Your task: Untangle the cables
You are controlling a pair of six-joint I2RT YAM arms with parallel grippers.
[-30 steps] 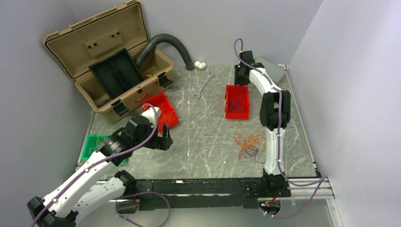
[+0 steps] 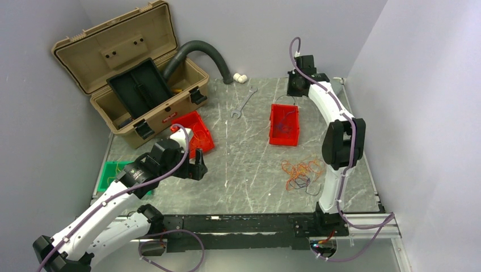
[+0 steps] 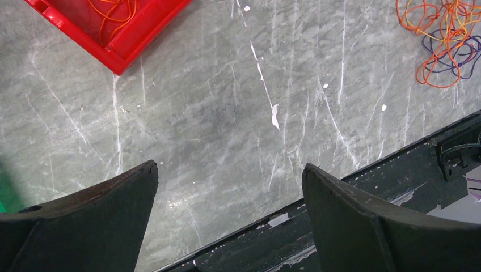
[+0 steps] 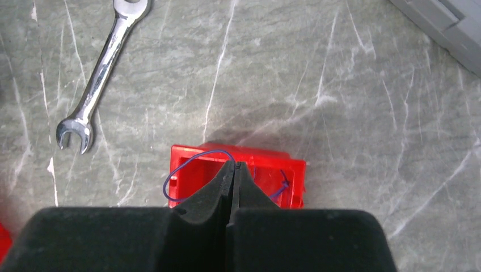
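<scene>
In the top view, a tangle of orange and purple cables (image 2: 302, 171) lies on the table, its orange loops and dark purple loops overlapping. The right red bin (image 2: 284, 136) has purple cable inside. From that bin a purple cable (image 4: 190, 158) arcs up to the tips of my right gripper, which is shut on it behind the bin's far edge. Over the table's left part, my left gripper hangs open and empty. Orange cable (image 3: 118, 20) lies in the left red bin (image 3: 117, 61).
A green bin (image 2: 106, 177) sits at the left edge, partly behind the left arm. An open tan toolbox (image 2: 153, 122) fills the back left, beside a wrench (image 2: 244, 103). A grey object (image 4: 454, 34) lies at the back right. The table's middle is bare.
My right arm has shifted back and to the right. A loop of purple cable now stretches from the right red bin's far edge toward its gripper. The left arm is still.
</scene>
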